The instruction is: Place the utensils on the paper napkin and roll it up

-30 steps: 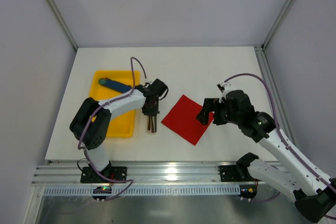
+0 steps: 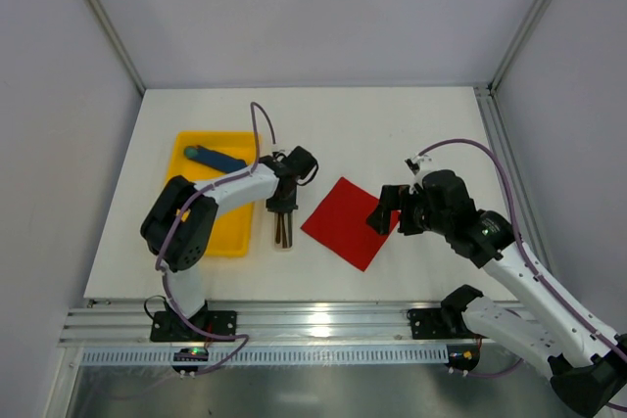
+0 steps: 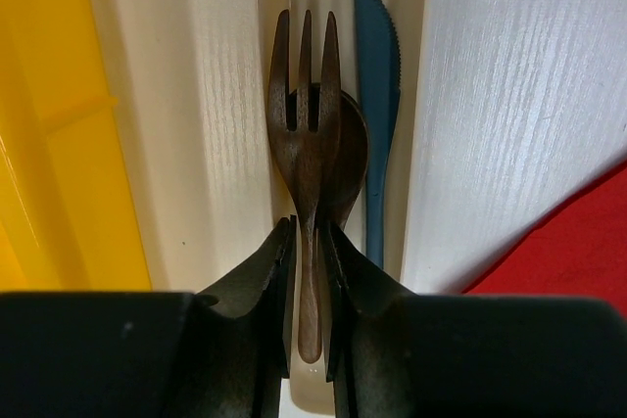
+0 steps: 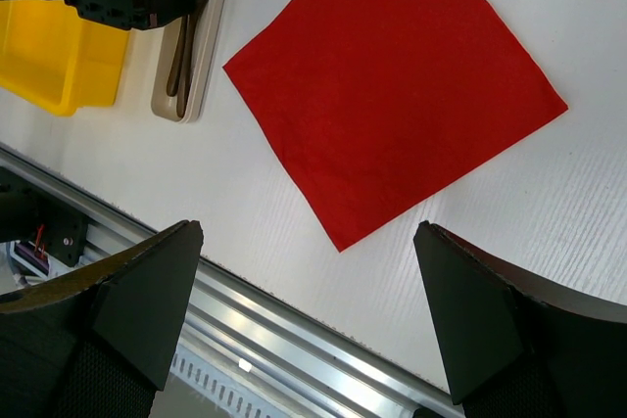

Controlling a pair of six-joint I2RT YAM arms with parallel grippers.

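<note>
In the left wrist view a narrow cream tray [image 3: 413,66] holds a dark wooden fork [image 3: 306,159], a dark spoon [image 3: 351,159] partly under it, and a blue-grey knife [image 3: 375,95] along the right side. My left gripper is over the tray, its fingers part open, one finger on each side of the fork's handle with little space left. Whether they touch the handle is unclear. A red napkin [image 2: 348,222] lies flat and bare to the tray's right. Over the napkin's right corner my right gripper [image 2: 382,209] hangs open and empty, its fingers wide apart in the right wrist view.
A yellow bin [image 2: 227,232] stands just left of the tray, with a dark blue object [image 2: 216,159] in it. White table [image 2: 411,124] is free behind the napkin and along the front. A metal rail [image 2: 313,320] runs along the front edge.
The left arm has shifted slightly right in the top view, its gripper staying over the tray. Napkin, tray and right arm look the same.
</note>
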